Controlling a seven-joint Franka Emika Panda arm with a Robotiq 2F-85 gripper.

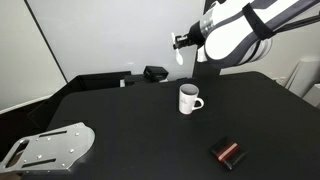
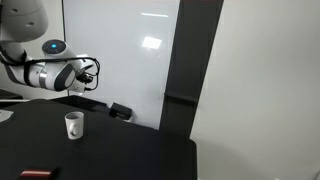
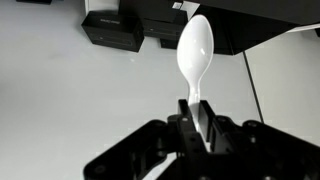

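Observation:
A white plastic spoon (image 3: 195,52) is pinched by its handle between the fingers of my gripper, bowl pointing away from the fingers. From the side, the spoon (image 1: 179,57) hangs bowl down under the gripper (image 1: 176,43), above and slightly left of a white mug (image 1: 188,98). Clear space separates the spoon from the mug's rim. The mug stands upright on the black table with its handle to the right; its inside bottom is hidden. In the second exterior view the mug (image 2: 74,125) stands below the gripper (image 2: 95,74).
A grey metal plate (image 1: 48,147) lies at the table's left. Near the front right is a dark block with a reddish stripe (image 1: 228,152). A small black box (image 1: 155,73) sits at the back edge by the whiteboard (image 1: 120,35). The table's middle is bare.

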